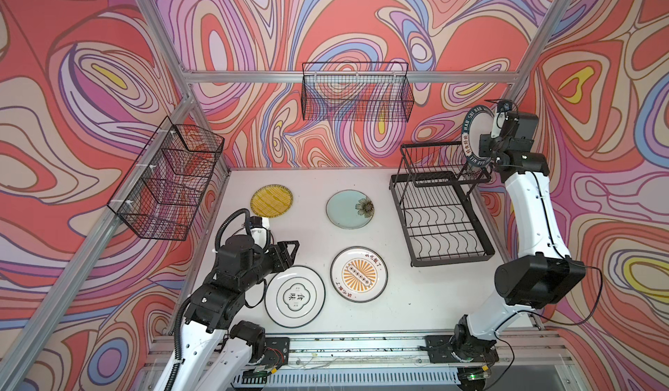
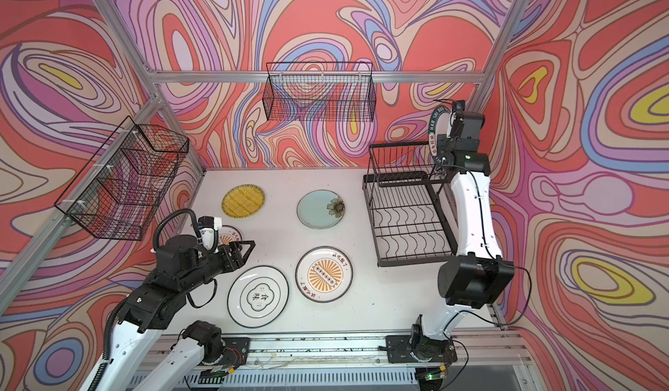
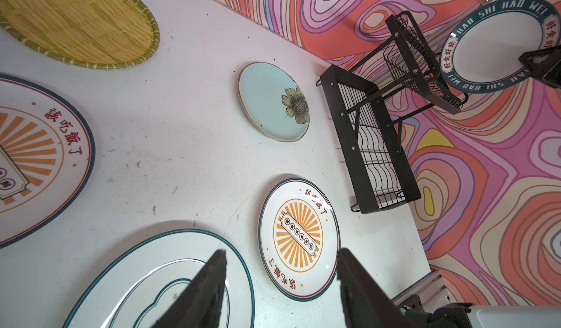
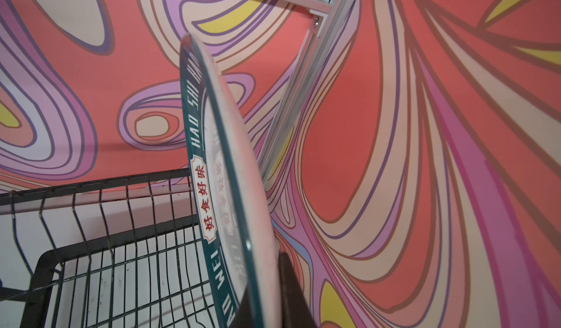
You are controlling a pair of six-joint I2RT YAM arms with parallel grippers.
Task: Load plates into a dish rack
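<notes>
A white plate with a dark green lettered rim [image 1: 471, 134] is upright at the right end of the rack's upper tier, its rim gripped by my shut right gripper. Whether it touches the rack wires cannot be told. The black dish rack [image 1: 412, 241] stands on the right of the table, its lower tier empty. My left gripper is open, empty, above the table's left side. Below it lie a green-rimmed plate [image 1: 306, 314], an orange sunburst plate [image 1: 337, 279], a pale blue flower plate [image 1: 341, 209] and a second sunburst plate [image 2: 232, 231], partly hidden.
A yellow woven tray [image 1: 271, 201] lies at the back left. Wire baskets hang on the left rail [image 1: 167, 182] and back rail [image 1: 356, 98]. Free table shows in front of the rack and between the plates.
</notes>
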